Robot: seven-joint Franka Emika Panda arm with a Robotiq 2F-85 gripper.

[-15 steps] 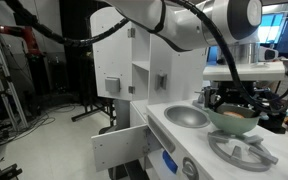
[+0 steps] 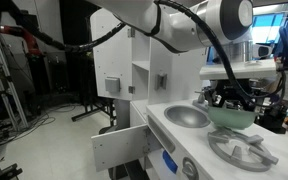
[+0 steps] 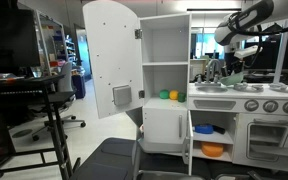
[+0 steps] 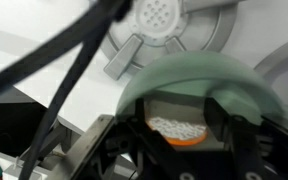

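A pale green bowl (image 2: pixel 231 117) sits above the grey stove burner (image 2: pixel 242 150) at the right of the white counter; whether it touches the burner is hard to tell. My gripper reaches down into that bowl. In the wrist view, an orange-and-white object (image 4: pixel 179 131) lies between the two fingers, with the green rim curving around beyond it. The gripper is shut on this object. Exterior view 1 hides the object behind the gripper and bowl; exterior view 2 shows the bowl (image 3: pixel 231 78) small at the counter's back.
A round sink (image 2: pixel 187 115) lies left of the bowl. Dark items (image 2: pixel 275 118) crowd the counter behind it. Below, an open drawer or shelf holds a blue item (image 3: pixel 204 129) and an orange bowl (image 3: pixel 213 151). An open cabinet door (image 3: pixel 113 60) stands to the left.
My gripper has come down into the bowl, covering the orange object that was visible from exterior view 1 a second ago. The bowl stays in about the same place.
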